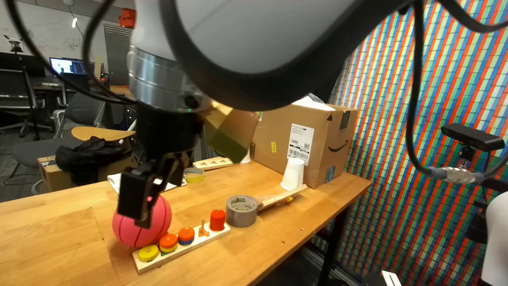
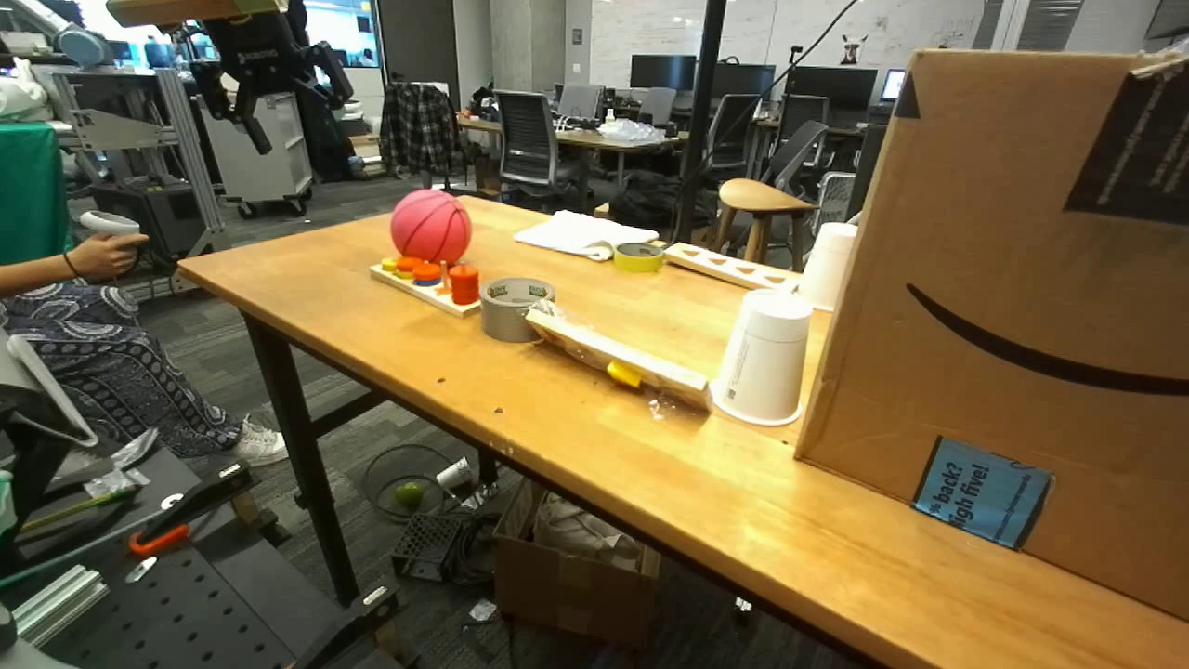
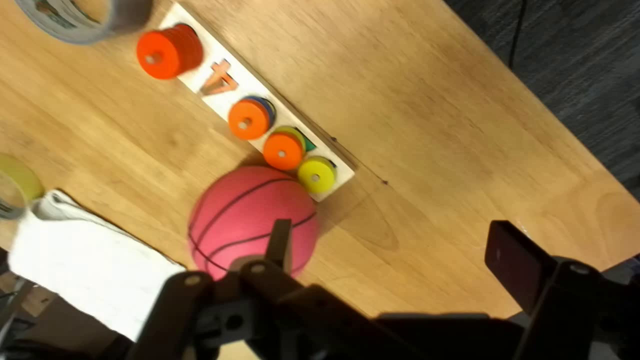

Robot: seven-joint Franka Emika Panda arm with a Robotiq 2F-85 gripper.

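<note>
My gripper (image 2: 292,123) hangs in the air above the near left end of the table, its fingers spread apart and empty. In the wrist view one fingertip (image 3: 279,243) overlaps the pink ball (image 3: 240,207) below, while the other finger (image 3: 519,264) is over bare wood at the right. The ball (image 2: 431,227) rests on the table against a wooden counting board (image 2: 390,274). On that board stand pegs with a red stack (image 3: 169,51), two orange-topped stacks and a yellow disc (image 3: 316,174); one section shows an orange number 4 (image 3: 219,78).
A grey tape roll (image 2: 514,308), a wrapped wooden piece (image 2: 624,359), white cups (image 2: 765,355) and a large cardboard box (image 2: 1003,279) line the table. A white cloth (image 2: 581,234) and a yellow tape roll (image 2: 638,257) lie behind. Bare wood surrounds the ball's left side.
</note>
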